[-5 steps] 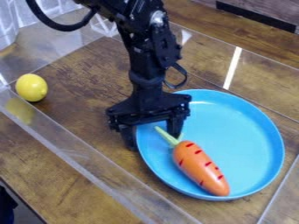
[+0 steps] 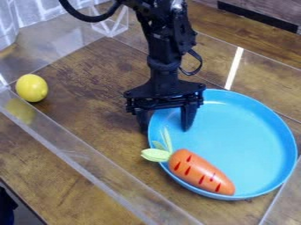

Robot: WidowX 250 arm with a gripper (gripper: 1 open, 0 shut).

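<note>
The black gripper is lowered at the left rear rim of a blue bowl. Its fingers appear apart, and whether they touch the rim is hard to tell. An orange carrot with pale green leaves lies in the bowl's front part, its leaves at the left rim, below the gripper.
A yellow lemon-like object lies at the left on the wooden table. A clear strip or edge runs diagonally along the left and front. The table left of the gripper is bare except for the yellow lemon-like object.
The gripper has moved slightly up and back. The bowl has shifted a little, and the carrot has shifted left and forward, its leaves moving from under the gripper toward the near left rim.
</note>
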